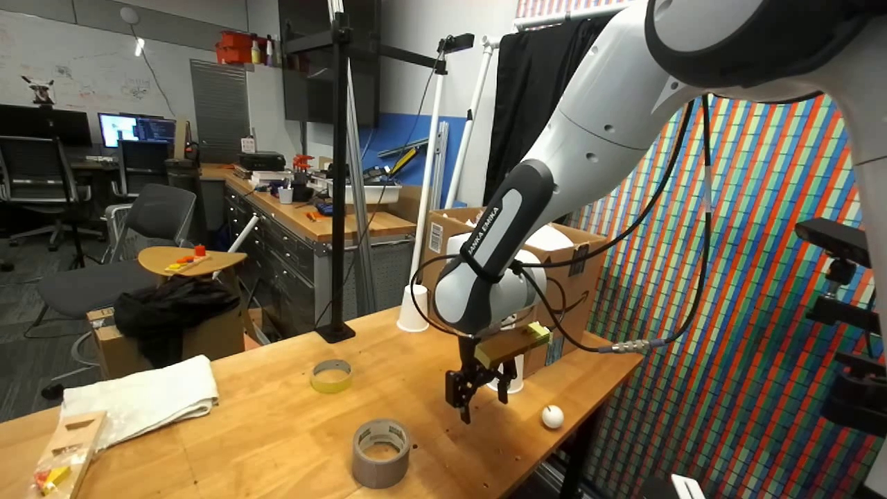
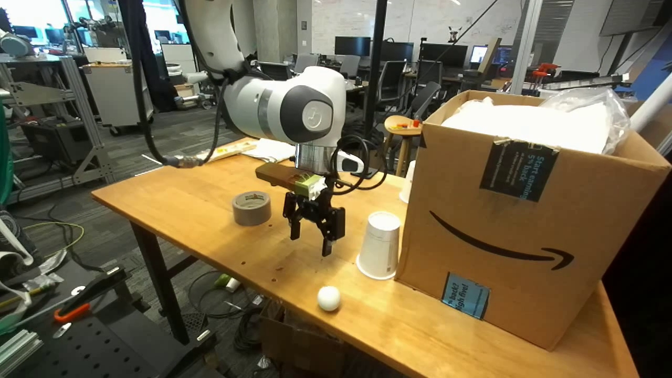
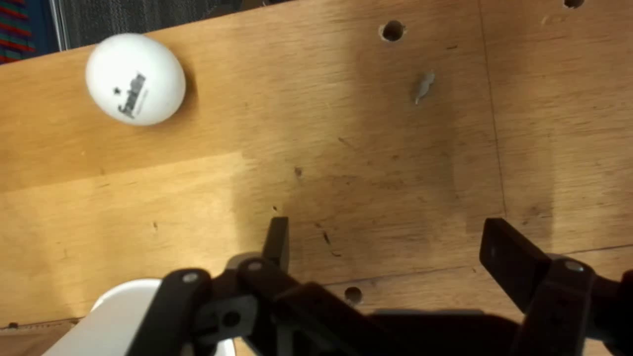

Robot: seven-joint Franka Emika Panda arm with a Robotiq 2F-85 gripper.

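Above the wooden table hangs my gripper, its black fingers spread wide with only bare tabletop showing between them. A white ball (image 3: 136, 79) with printed lettering rests close to the table edge, clear of the fingers; the second exterior view shows this ball (image 2: 328, 298) in front of the gripper. An upside-down white cup (image 2: 379, 247) stands beside the gripper, near the cardboard box. The cup's side (image 3: 118, 323) appears at the lower left of the wrist view, partly covered by a finger.
The large cardboard box (image 2: 529, 271) blocks one side of the table (image 1: 274, 399). A grey tape roll (image 1: 380, 453), a yellowish tape roll (image 1: 332, 377) and a white cloth (image 1: 145, 399) lie on the table. Another white cup (image 1: 413, 308) stands at the back.
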